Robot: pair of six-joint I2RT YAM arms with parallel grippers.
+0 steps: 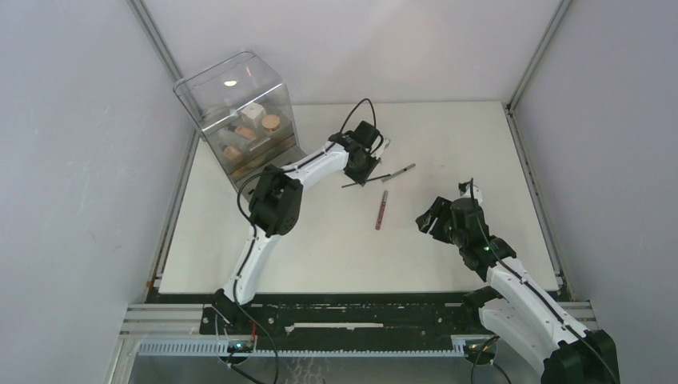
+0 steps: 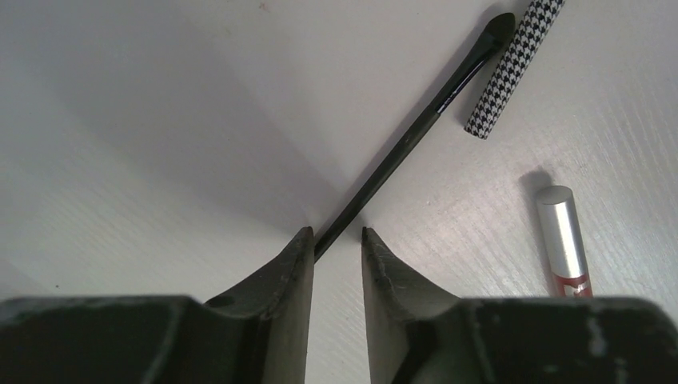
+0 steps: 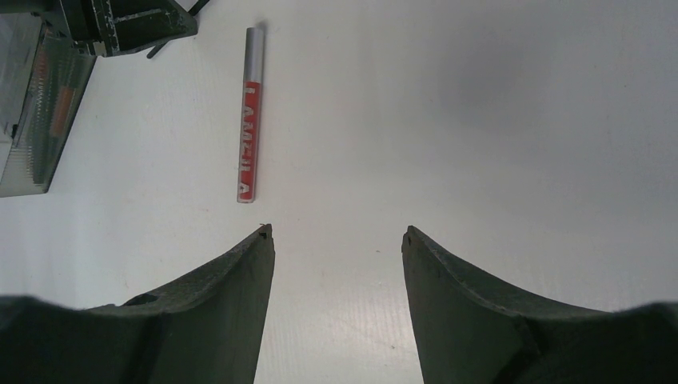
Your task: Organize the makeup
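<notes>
A black makeup brush (image 2: 400,151) lies on the table, with my left gripper low over its handle, the fingertips on either side or just beside it, slightly apart. A houndstooth-patterned stick (image 2: 512,72) lies by the brush head. A red and silver tube lies apart, nearer the front, also seen at the right edge of the left wrist view. My right gripper hangs open over bare table on the right, with nothing between its fingers.
A clear acrylic organizer (image 1: 240,96) with several cosmetics stands at the back left, next to the left arm. The right and front of the white table (image 1: 328,264) are mostly clear.
</notes>
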